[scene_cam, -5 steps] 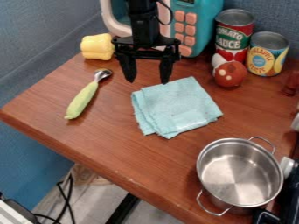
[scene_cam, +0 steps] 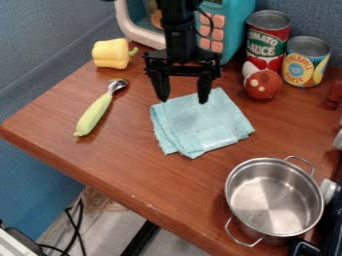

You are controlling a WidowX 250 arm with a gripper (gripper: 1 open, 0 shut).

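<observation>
My black gripper (scene_cam: 182, 92) is open, its two fingers pointing down over the upper part of a folded light blue cloth (scene_cam: 203, 130) in the middle of the table. Nothing shows between the fingers; whether they touch the cloth cannot be told. To the left lies a spoon with a pale green handle (scene_cam: 94, 114). At the front right stands a steel pot (scene_cam: 274, 200) with two handles.
A yellow pepper (scene_cam: 111, 54) lies at the back left. A tomato sauce can (scene_cam: 266, 38), a second can (scene_cam: 305, 64) and a red toy mushroom with white spots (scene_cam: 262, 86) stand at the back right, beside a teal toy appliance (scene_cam: 227, 20). The table's left part (scene_cam: 54, 125) is mostly bare.
My gripper has moved a little to the right and down, from above the cloth's upper left to over its upper part.
</observation>
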